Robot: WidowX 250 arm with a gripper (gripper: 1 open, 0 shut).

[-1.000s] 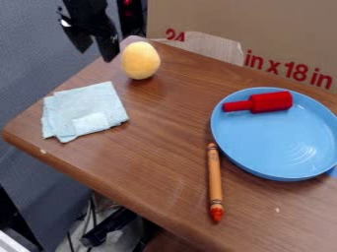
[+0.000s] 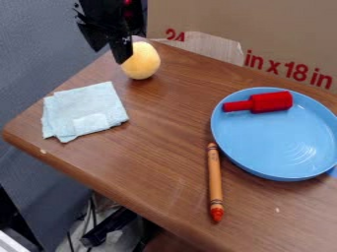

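Note:
A black gripper (image 2: 121,49) reaches down from the top left, its fingertips just above and left of a yellow egg-shaped object (image 2: 142,63) on the wooden table, partly in front of it or beside it; whether it is open or shut is hard to tell. A folded pale blue cloth (image 2: 83,112) lies at the table's left. An orange crayon (image 2: 215,183) lies left of a blue plate (image 2: 274,146), which holds a red cylindrical object with a handle (image 2: 269,101).
A cardboard box (image 2: 261,34) stands along the back. The middle of the table (image 2: 152,157) is clear. The table's left edge drops to a grey surface and clutter below.
The gripper has shifted to the right and turned, closer to the yellow object. The objects on the table look unmoved.

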